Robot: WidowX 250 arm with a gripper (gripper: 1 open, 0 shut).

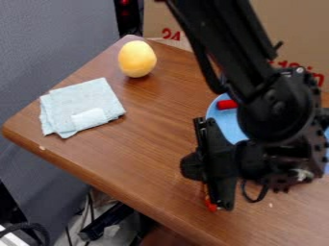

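Observation:
My black gripper (216,187) is low over the right front of the wooden table, its fingers pointing down on an orange-red object (210,204) that is mostly hidden behind it. I cannot tell whether the fingers are closed on it. Behind the arm, a light blue round dish (222,119) is partly hidden, with a red object (226,105) at its rim.
A yellow egg-shaped object (138,59) sits at the back left. A folded pale cloth (80,104) lies near the left edge. A cardboard sheet (244,29) stands behind. The table's middle is clear.

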